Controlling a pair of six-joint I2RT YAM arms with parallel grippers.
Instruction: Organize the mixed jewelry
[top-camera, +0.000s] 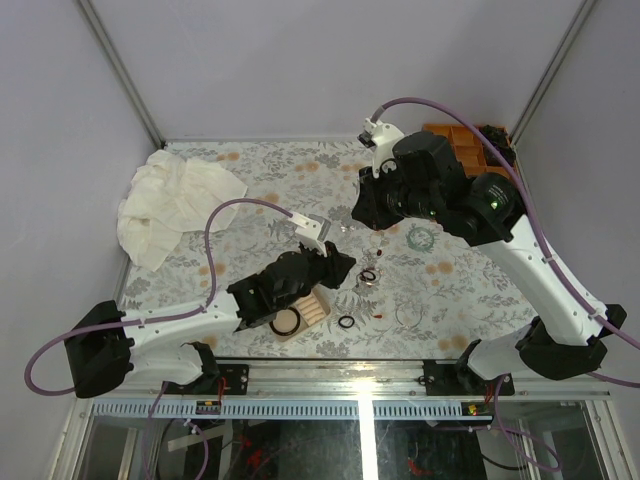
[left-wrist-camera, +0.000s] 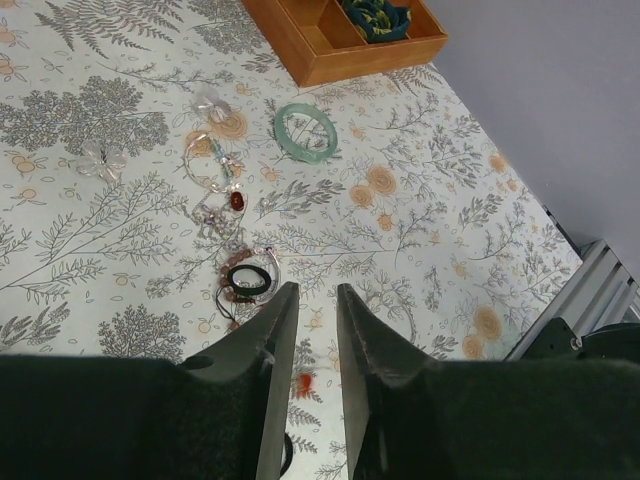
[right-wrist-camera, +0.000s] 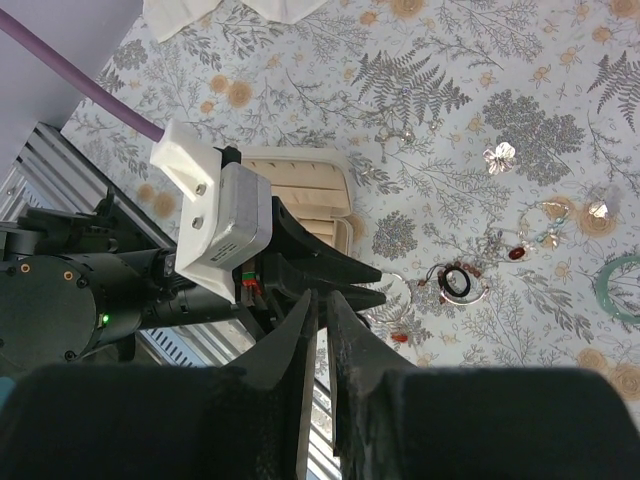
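Observation:
On the floral mat lie a green bangle (left-wrist-camera: 315, 148), a black ring (left-wrist-camera: 250, 281) among beaded bracelets, a red pendant (left-wrist-camera: 236, 200), a clear flower piece (right-wrist-camera: 499, 158) and small chains. A beige compartment box (right-wrist-camera: 290, 170) sits under my left arm; an orange wooden box (left-wrist-camera: 350, 55) stands at the back right. My left gripper (top-camera: 343, 267) hangs above the middle jewelry, fingertips close together; whether anything is between them is unclear. My right gripper (top-camera: 367, 208) is higher and farther back, its fingers (right-wrist-camera: 300, 390) nearly together, with nothing visible between them.
A crumpled white cloth (top-camera: 175, 200) lies at the back left. Free mat surrounds the jewelry, especially at the back and right. Metal rails run along the mat's edges, with side walls beyond.

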